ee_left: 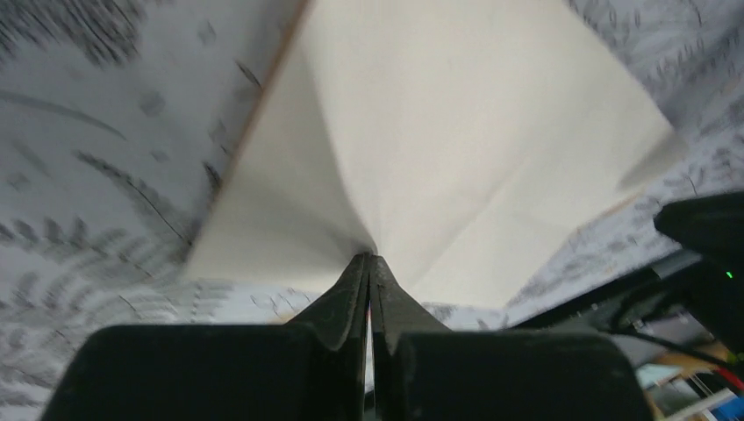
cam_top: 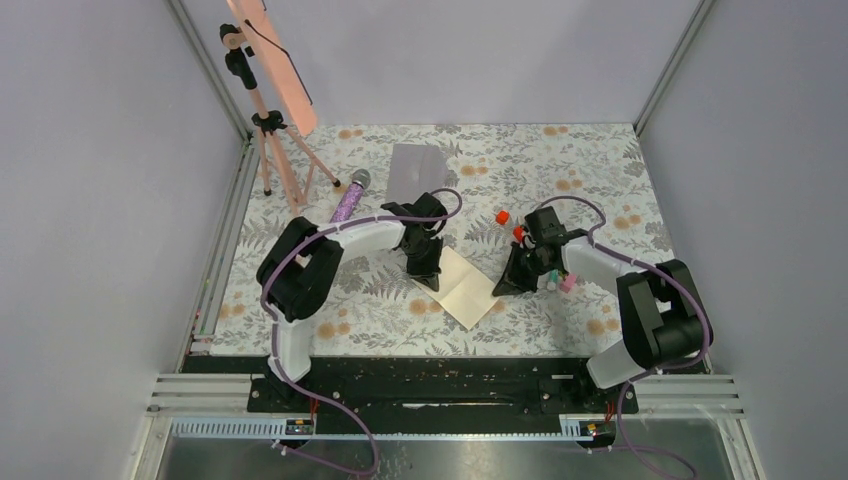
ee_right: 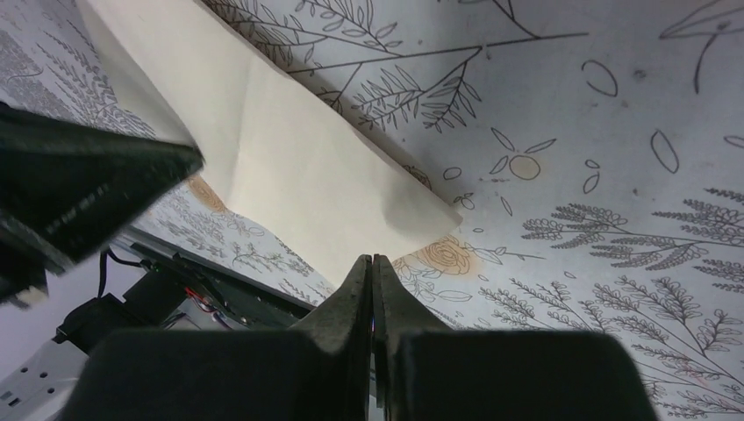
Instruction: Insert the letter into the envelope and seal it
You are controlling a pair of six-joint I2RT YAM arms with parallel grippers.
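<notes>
The letter, a cream sheet with creases (cam_top: 467, 296), lies turned on the table between both hands. My left gripper is shut at its left end, and a raised ridge in the paper runs up to the fingertips; the pinched bit itself is hidden. At the opposite end, my right gripper is shut with nothing between its fingers. The letter's edge (ee_right: 412, 228) passes just beyond those tips, outside them. A flat grey sheet (cam_top: 408, 172) lies at the back; whether it is the envelope I cannot tell.
A purple microphone (cam_top: 346, 203) lies left of the grey sheet, beside a tripod (cam_top: 275, 150). Red blocks (cam_top: 502, 217) and a pink block (cam_top: 568, 284) sit around the right arm. The patterned table is otherwise free in front and at the right.
</notes>
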